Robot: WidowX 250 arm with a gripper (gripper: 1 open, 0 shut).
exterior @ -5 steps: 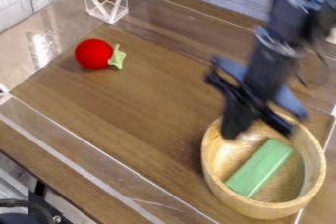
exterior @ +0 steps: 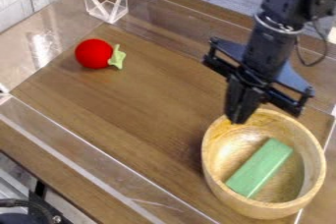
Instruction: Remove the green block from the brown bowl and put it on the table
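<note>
The green block (exterior: 260, 168) lies inside the brown bowl (exterior: 214, 155) at the lower right of the camera view, resting on its bottom at a slant. My black gripper (exterior: 238, 113) hangs over the bowl's far left rim, apart from the block. Its fingers are shut, and no object shows between them. The gripper covers part of the bowl's back rim.
A red round toy with a green stem (exterior: 93, 53) sits on the table (exterior: 125, 115) at the left. A clear wire-like holder (exterior: 108, 4) stands at the back left. Bare wood spreads left of the bowl.
My gripper was over the bowl's back, and is now slightly higher. Now it is higher and back over the rim. The block and bowl have stayed put.
</note>
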